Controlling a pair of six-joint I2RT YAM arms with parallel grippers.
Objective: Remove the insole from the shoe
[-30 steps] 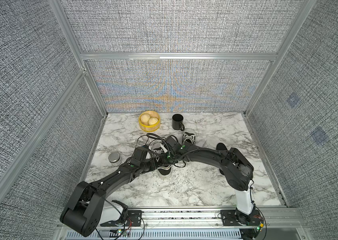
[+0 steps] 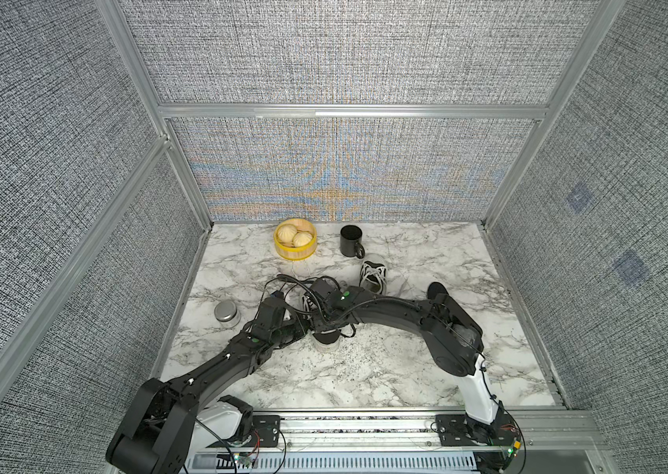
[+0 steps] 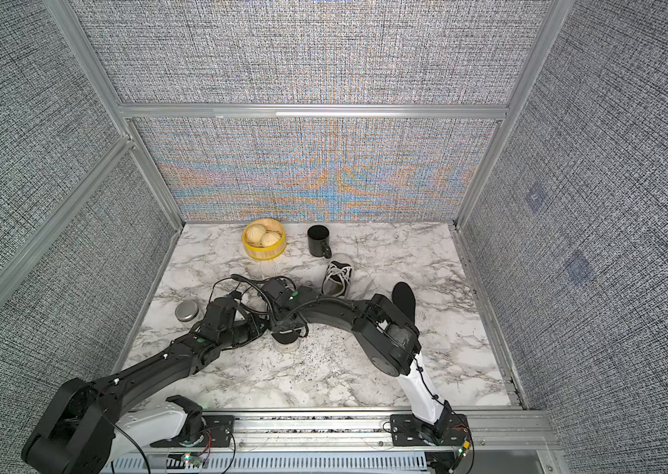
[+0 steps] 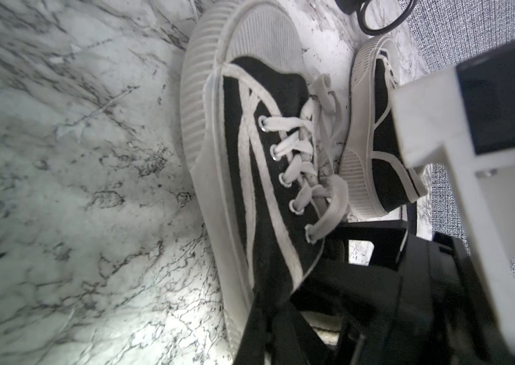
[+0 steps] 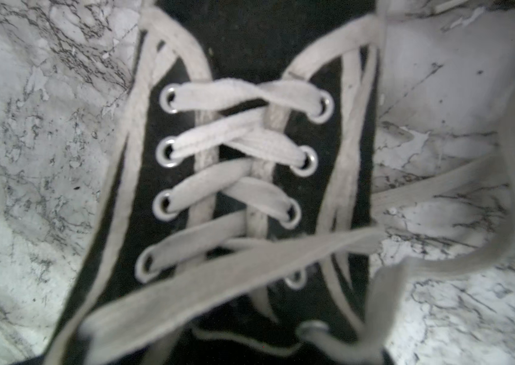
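A black canvas shoe with white laces (image 4: 269, 176) lies under both arms, mostly covered in the top views, where one end of this shoe (image 2: 327, 340) shows. My left gripper is shut at the shoe's side near the opening; whether it grips the fabric is unclear. My right gripper is over the shoe's opening, its fingertips hidden by the shoe and dark parts. Laces and tongue (image 5: 233, 30) fill the right wrist view. Inside the opening, no insole can be made out. One black insole (image 3: 403, 298) rests flat on the table's right side.
A second shoe (image 2: 373, 276) stands behind, close to the right arm. Farther back are a black mug (image 2: 351, 240) and a yellow-rimmed basket (image 2: 295, 251) of buns. A round metal tin (image 2: 226, 310) sits at left. The front of the table is clear.
The right arm has shifted left, and its elbow now overlaps part of the loose insole. The left arm's elbow has moved slightly left; its gripper remains at the shoe.
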